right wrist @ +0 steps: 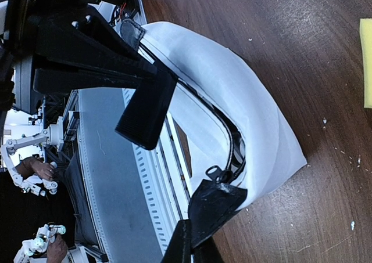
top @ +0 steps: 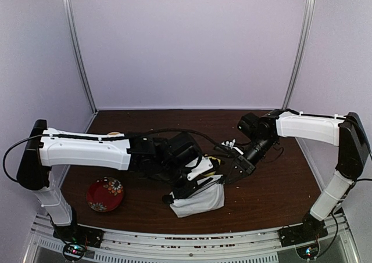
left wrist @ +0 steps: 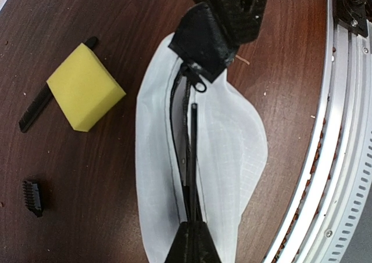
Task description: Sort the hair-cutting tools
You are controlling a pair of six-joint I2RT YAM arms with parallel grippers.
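Observation:
A white zip pouch lies on the table between my two grippers, its zip partly open. My right gripper is shut on the black tab at one end of the zip. In the left wrist view, my left gripper is shut on a thin dark piece, seen edge-on above the opening. From the right wrist view this is a flat black piece; its exact kind cannot be told. A small black guard comb lies beside the pouch. What is inside the pouch is mostly hidden.
A yellow sponge block rests on a black stick near the pouch. To the left is a red flowered bowl. Behind the left arm peeks an orange item. The table's right part is clear.

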